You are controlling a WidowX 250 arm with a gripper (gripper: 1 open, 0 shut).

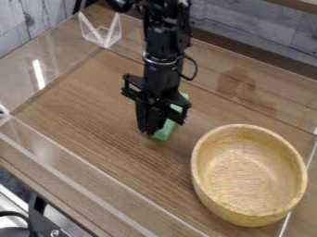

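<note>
The black robot arm's gripper (154, 118) hangs low over the middle of the wooden surface, pointing down at a green object (169, 124). The green object lies just behind and to the right of the fingertips, partly hidden by the arm. I cannot tell whether the fingers touch it or how far apart they stand.
A large wooden bowl (247, 175) fills the front right. The left half of the surface (72, 120) is clear except for a white open-framed object at the back. Walls edge the area at the back, and dark cables lie beyond the front-left corner.
</note>
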